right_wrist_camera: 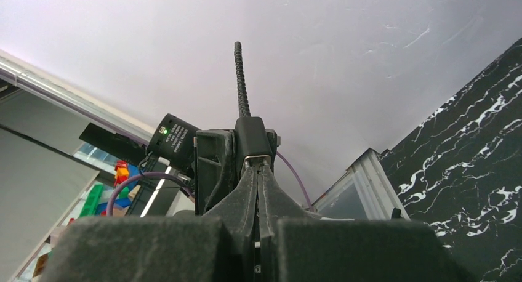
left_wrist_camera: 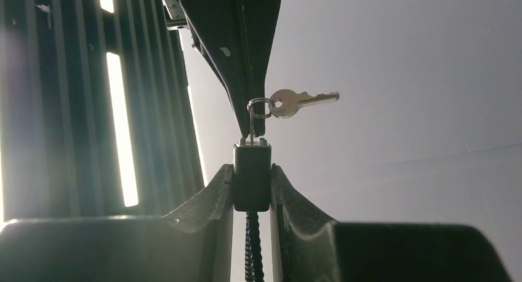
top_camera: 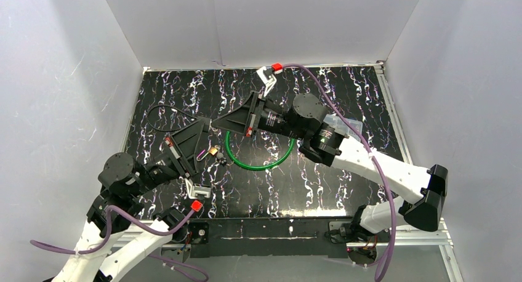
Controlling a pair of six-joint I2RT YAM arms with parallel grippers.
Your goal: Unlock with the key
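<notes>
My left gripper is shut on the black body of a cable lock [left_wrist_camera: 252,171]. Its dark cable [top_camera: 149,112] loops out over the left of the table in the top view. From the other side my right gripper is shut, its tips right at the lock's metal end. A thin key [left_wrist_camera: 252,123], seen edge-on, runs along the right fingertips to the lock's end; how deep it sits is hidden. A silver ring joins it to a spare key [left_wrist_camera: 286,103] sticking out sideways.
On the table below lie a green ring [top_camera: 261,167], a small brass padlock [top_camera: 213,151], a pink item [top_camera: 202,154] and a clear box [top_camera: 346,124] partly behind the right arm. The front right of the table is free.
</notes>
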